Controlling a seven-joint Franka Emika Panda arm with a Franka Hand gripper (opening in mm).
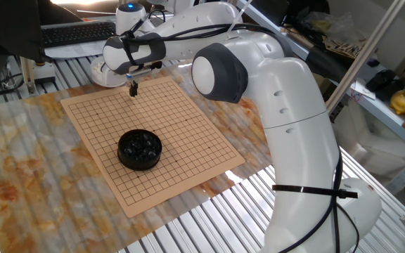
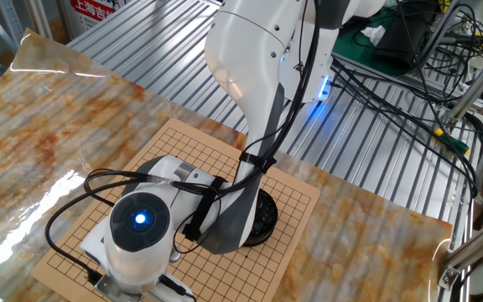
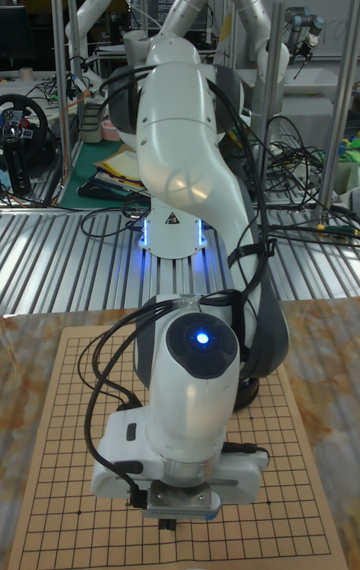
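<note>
My gripper [image 1: 133,90] hangs above the far edge of the wooden grid board [image 1: 195,144], its two dark fingers shut together. Nothing shows between them, though they are small in this view. A round black bowl [image 1: 140,156] filled with black stones [image 1: 140,145] rests on the nearer part of the board, well apart from the gripper. In exterior view 2 the arm covers part of the bowl [image 2: 264,220] and hides the fingers. Seen from the front in exterior view 3, the fingertips [image 3: 167,524] show only as a small dark piece under the hand, over the board [image 3: 64,463].
A marble-patterned sheet [image 1: 27,169] lies under the board, with bare room to its left. Behind the board are a keyboard [image 1: 78,33] and a white round container [image 1: 107,73]. Ribbed metal table surface [image 1: 209,228] shows along the near side.
</note>
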